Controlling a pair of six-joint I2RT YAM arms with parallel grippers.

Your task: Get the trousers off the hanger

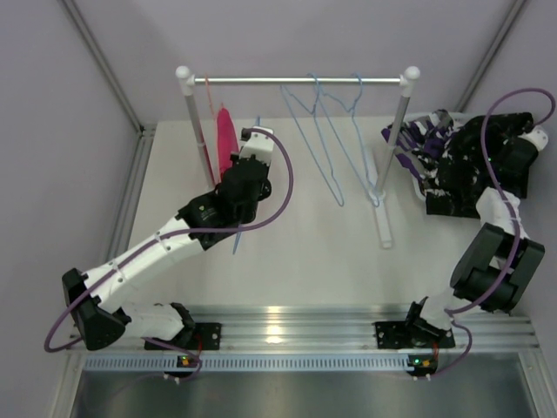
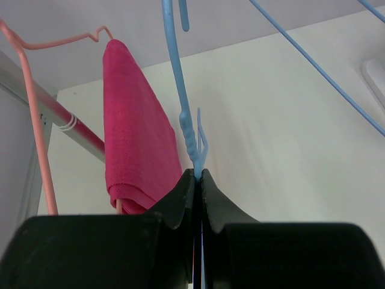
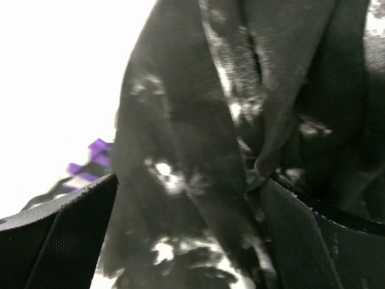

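Observation:
A red-pink folded garment hangs on a pink hanger at the rack's left end; in the left wrist view it fills the left-centre. My left gripper is shut on a blue hanger just right of that garment. My right gripper is over a heap of dark patterned clothes at the far right; in the right wrist view its fingers stand apart against dark mottled fabric.
The silver rail carries more empty blue hangers. The clothes heap rests in a white bin beside the rack's right post. The white board is clear at the front centre.

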